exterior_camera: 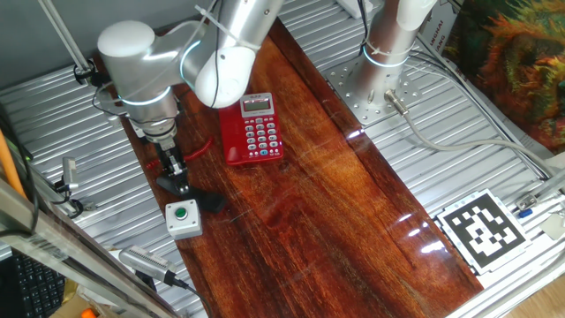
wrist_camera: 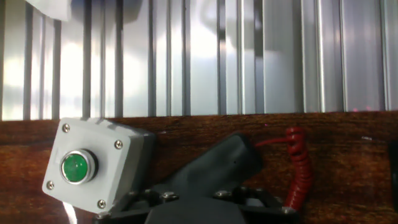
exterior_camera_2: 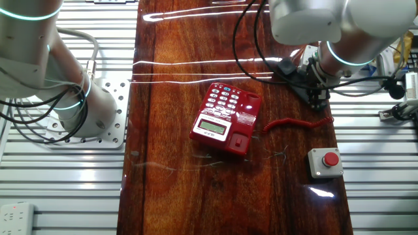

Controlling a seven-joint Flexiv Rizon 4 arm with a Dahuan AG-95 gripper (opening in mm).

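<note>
A black handset (exterior_camera: 207,200) lies on the wooden table near its left edge in exterior view 1, joined to a red coiled cord (wrist_camera: 301,171). My gripper (exterior_camera: 183,188) points down at the handset's middle; whether its fingers touch or straddle it cannot be told. In the wrist view the dark gripper body fills the bottom edge and covers part of the handset (wrist_camera: 214,165), hiding the fingertips. The red telephone base (exterior_camera_2: 226,117), with its keypad and small screen, rests flat in the table's middle, its cradle empty.
Close beside the handset stands a grey box with a green button (wrist_camera: 76,167). Another box with a red button (exterior_camera_2: 331,159) shows in exterior view 2. A ribbed metal bed (wrist_camera: 199,56) borders the table (exterior_camera: 353,238), whose front end is clear.
</note>
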